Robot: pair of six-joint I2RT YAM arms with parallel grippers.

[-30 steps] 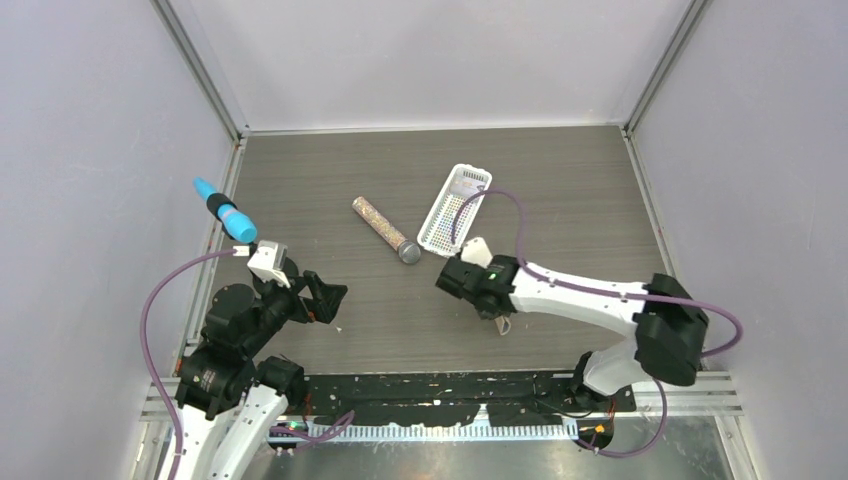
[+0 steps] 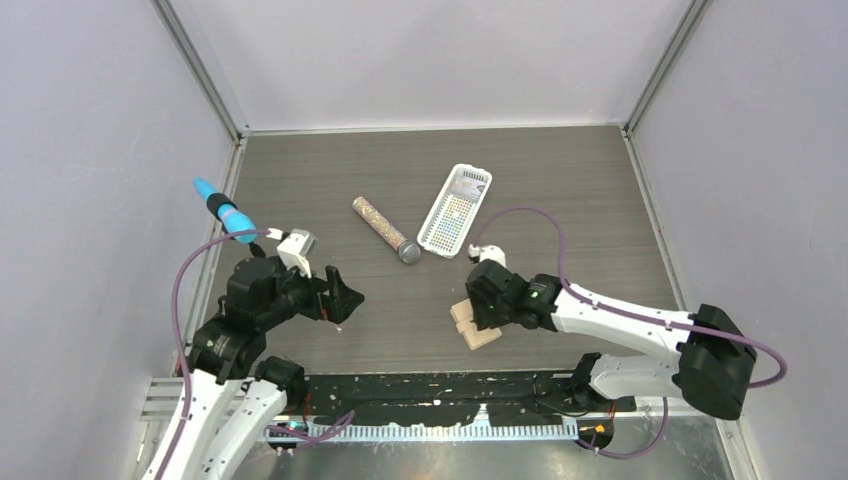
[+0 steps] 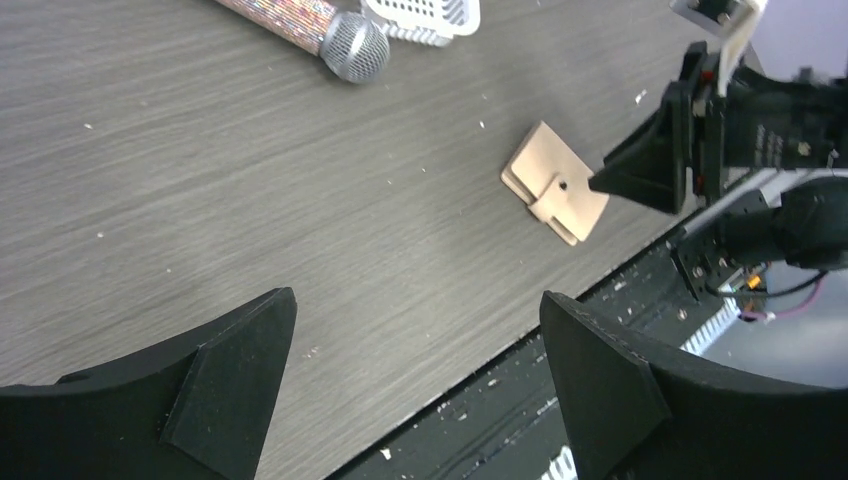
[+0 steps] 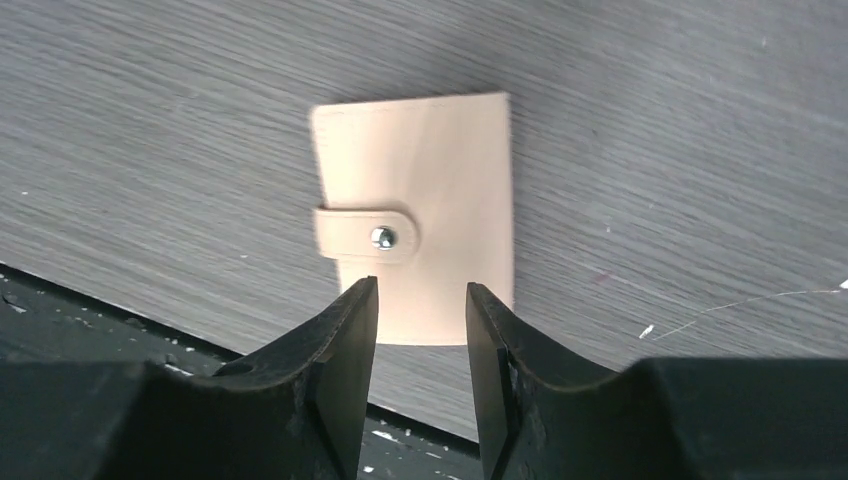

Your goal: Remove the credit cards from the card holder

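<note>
The beige card holder (image 4: 440,170) lies flat on the table, its strap closed over the front with a round metal snap (image 4: 383,238). No cards show outside it. My right gripper is over the holder, its fingers partly apart, with nothing gripped between them. From above, the right gripper's black body covers part of the card holder (image 2: 485,338). My left gripper (image 2: 345,297) stands open and empty over the left part of the table, well away from the holder. In the left wrist view the card holder (image 3: 570,200) appears beside the right gripper's fingers (image 3: 645,165).
A white perforated basket (image 2: 428,238) and a tubular, microphone-like object (image 2: 382,224) rest farther back on the table. A blue and black object (image 2: 235,222) is by the left wall. Bare tabletop separates the two grippers.
Earlier only a small pale piece showed beneath its gripper; now the holder shows flat on the table. The left gripper moved slightly right.
</note>
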